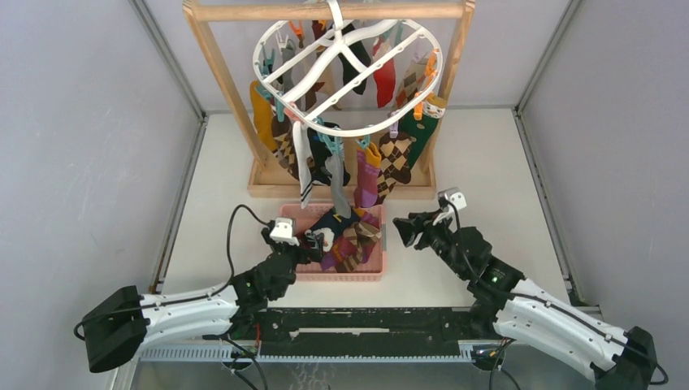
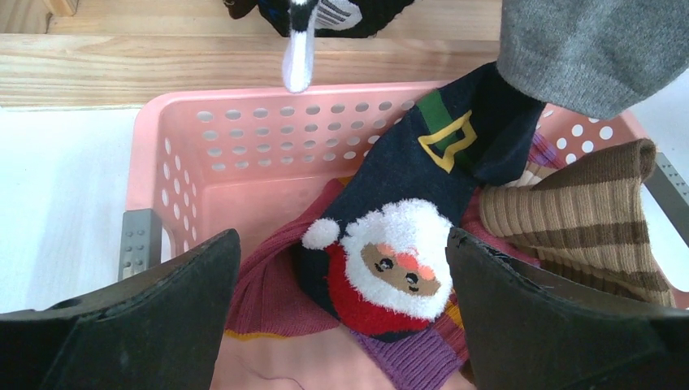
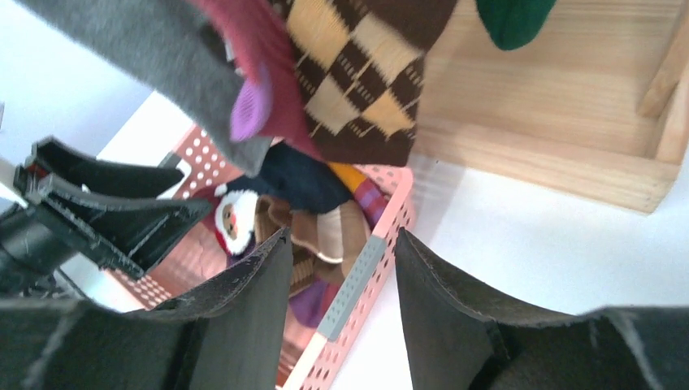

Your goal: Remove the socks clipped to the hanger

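Note:
Socks hang by clips from the white round hanger (image 1: 370, 130). Among them are a brown argyle sock (image 1: 395, 157), a purple one with an orange top (image 1: 368, 175), a grey one (image 1: 338, 175) and a green one (image 1: 422, 130). The argyle sock (image 3: 357, 89) hangs clear of my right gripper, which is open and empty beside the basket's grey handle. My left gripper also stands open, over the pink basket (image 2: 268, 175). Below it lie a navy Santa sock (image 2: 398, 252) and a brown striped sock (image 2: 577, 211), held by neither gripper.
The wooden stand (image 1: 268, 191) rises behind the basket, its base close to the basket's back rim. More clipped socks, such as a red one (image 1: 384, 77), hang further back. White table (image 1: 479, 162) is bare at the right.

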